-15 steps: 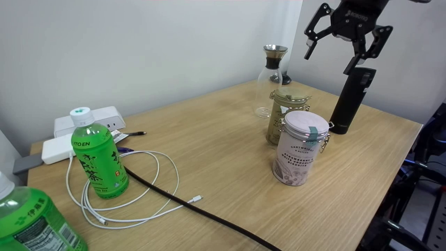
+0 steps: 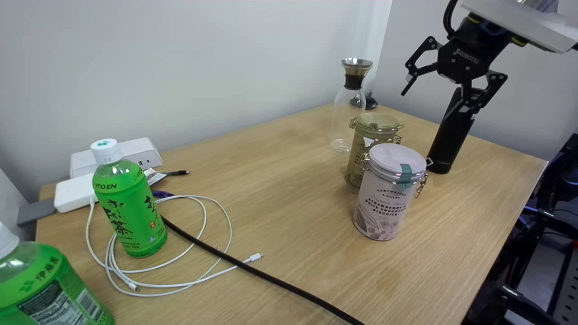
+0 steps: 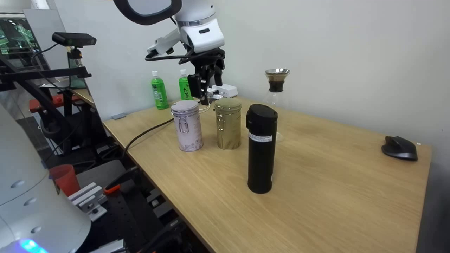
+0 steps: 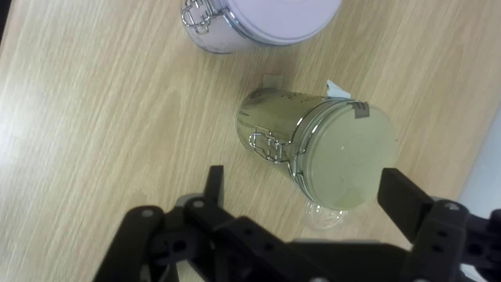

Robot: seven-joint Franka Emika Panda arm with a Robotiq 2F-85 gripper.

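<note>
My gripper (image 2: 426,104) is open above the table, nothing between its fingers. In the wrist view, an olive-green clip-top tin (image 4: 350,155) lies beyond and between the spread fingertips, its lid nearer the right one. This tin (image 3: 229,126) stands upright on the table, beside a pale pink biscuit tin (image 2: 383,200). The pink tin (image 4: 282,18) is cut off by the top edge of the wrist view. In exterior view 1, a black bottle (image 2: 452,138) stands upright behind the tins, its top partly overlapped by a gripper finger.
A glass carafe (image 2: 347,116) stands near the wall, close to the green tin. Green tea bottles (image 2: 130,208), white cables (image 2: 230,233) and a white power box (image 2: 73,192) take up the far end. A black mouse (image 3: 399,148) lies at the other end. The table's front stretch (image 3: 219,194) is clear.
In exterior view 1, my gripper has come lower and tilted a little, with more of the arm now showing above it. The tins, bottles and carafe have not moved.
</note>
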